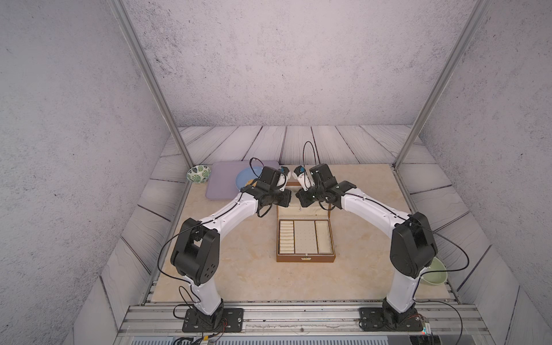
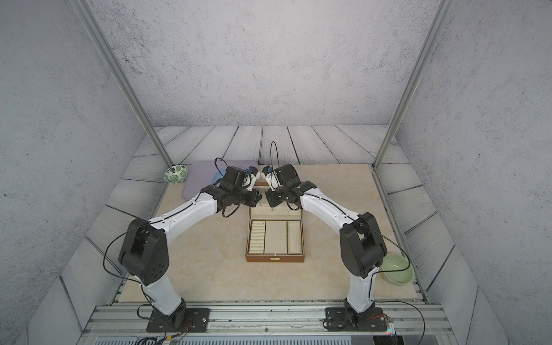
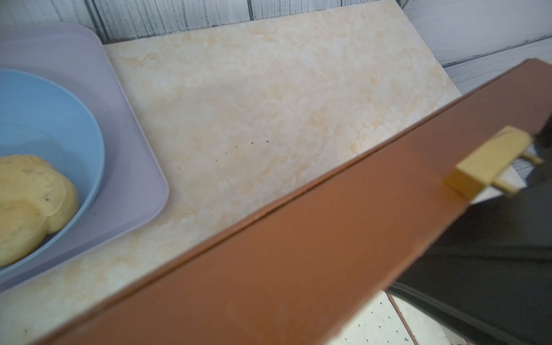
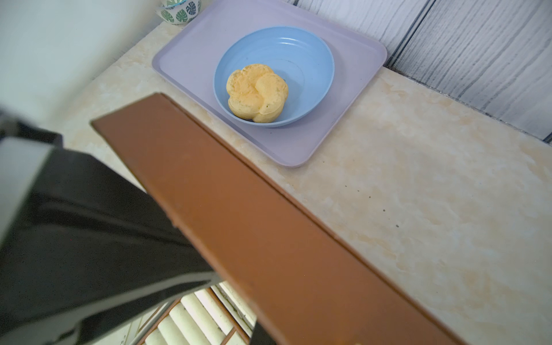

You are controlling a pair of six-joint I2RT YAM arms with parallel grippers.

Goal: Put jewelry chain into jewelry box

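The brown jewelry box (image 1: pixel 305 258) stands open in the middle of the table, its cream compartments facing up. Its raised lid (image 1: pixel 304 211) is at the back; the brown lid edge (image 3: pixel 258 247) crosses the left wrist view, with a gold clasp (image 3: pixel 491 158) on it. My left gripper (image 1: pixel 287 199) and right gripper (image 1: pixel 302 199) are close together over the lid's inner side, both shut. In the wrist views the lid edge (image 4: pixel 253 230) hides the fingertips, and nothing shows held. I cannot make out the jewelry chain in any view.
Back left, a lilac tray (image 1: pixel 217 187) carries a blue plate (image 4: pixel 307 80) with a bread roll (image 4: pixel 256 95). A leaf-patterned bowl (image 1: pixel 199 174) sits at the left corner, a green bowl (image 2: pixel 396 269) at the front right. Table on both sides of the box is bare.
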